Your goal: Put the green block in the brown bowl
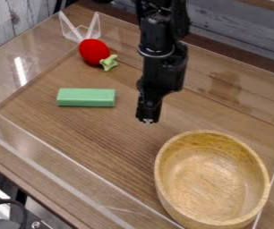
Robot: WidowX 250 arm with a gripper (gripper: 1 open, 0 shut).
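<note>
The green block (87, 97) lies flat on the wooden table at the left. A round, light yellow-brown bowl (212, 184) stands at the lower right, and nothing shows inside it. My black gripper (150, 117) points down over the middle of the table, right of the block and above and left of the bowl in the picture. No object shows between its fingers. They are dark and small here, so how far apart they stand is unclear.
A red, round thing with a green top (94, 52) sits at the back left, in front of a clear, pointed object (80, 27). Dark cables (11, 213) fill the lower-left corner. Bare table lies between block and bowl.
</note>
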